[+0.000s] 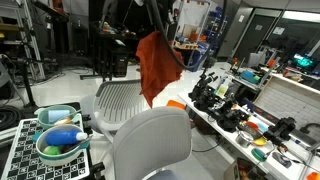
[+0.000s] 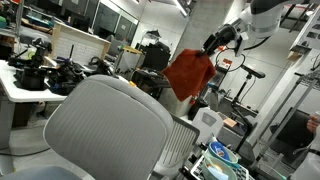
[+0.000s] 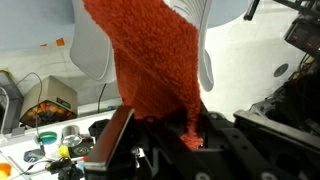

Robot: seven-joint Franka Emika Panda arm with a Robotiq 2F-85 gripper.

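A red-orange cloth point(image 1: 157, 70) hangs in the air, with my gripper point(image 1: 154, 33) shut on its upper part. In the second exterior view the cloth point(image 2: 190, 73) droops below and left of the gripper point(image 2: 212, 46), clear of the chair backs. Red fabric point(image 3: 150, 50) fills the middle of the wrist view and runs down between the fingers, hiding part of what lies beneath. The front grey chair point(image 1: 150, 145) is below the cloth, and a lighter chair point(image 1: 120, 101) stands behind it.
Teal-rimmed bowls point(image 1: 40, 150) rest at the left near a black grid surface point(image 1: 20, 160), one holding a blue item point(image 1: 66, 136). A long white table point(image 1: 285, 97) at the right carries tools and black equipment point(image 1: 208, 92).
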